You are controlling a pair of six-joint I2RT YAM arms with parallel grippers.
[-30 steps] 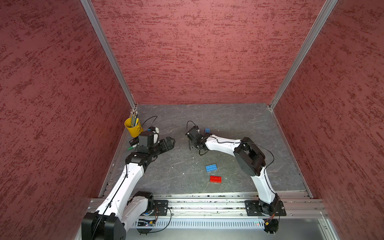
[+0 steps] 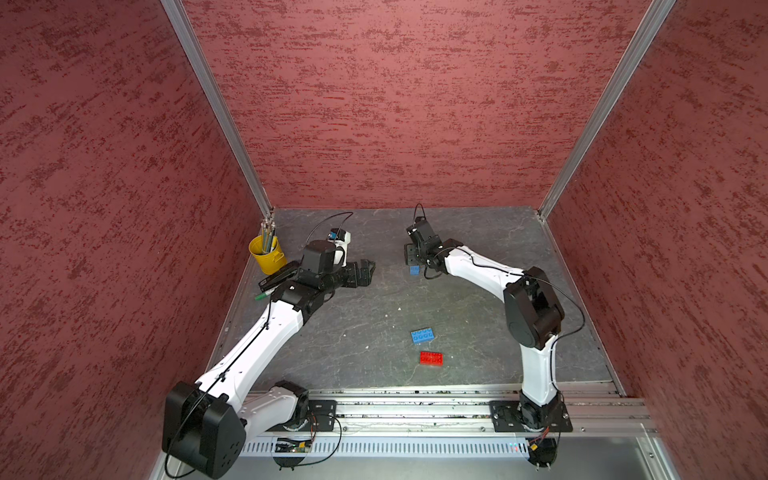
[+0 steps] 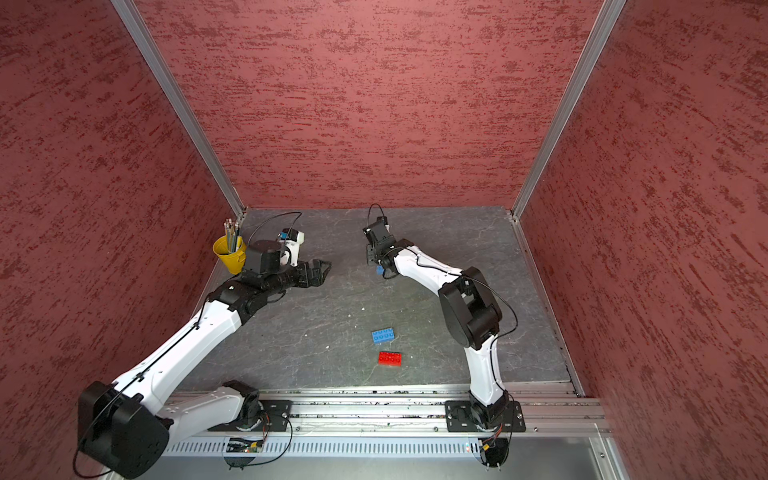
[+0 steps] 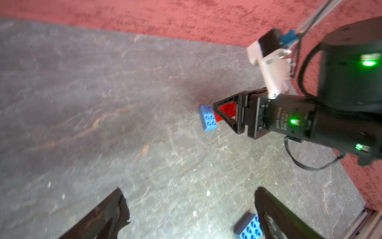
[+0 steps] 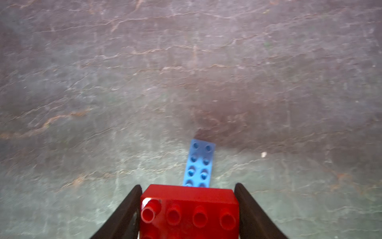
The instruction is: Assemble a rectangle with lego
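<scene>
My right gripper is shut on a red brick, held near a blue brick toward the back of the table; in the left wrist view the red brick appears beside that blue brick (image 4: 208, 117), though I cannot tell whether they touch. My left gripper stands open and empty at the centre-left, above the table. A second blue brick (image 2: 422, 335) and a second red brick (image 2: 431, 358) lie at the front centre.
A yellow cup (image 2: 268, 257) with tools stands at the back left, with dark and green items beside it. Walls enclose three sides. The table's middle and back right are largely clear.
My right gripper has moved back and to the right, over the rear blue brick. My left gripper has moved right and toward the back.
</scene>
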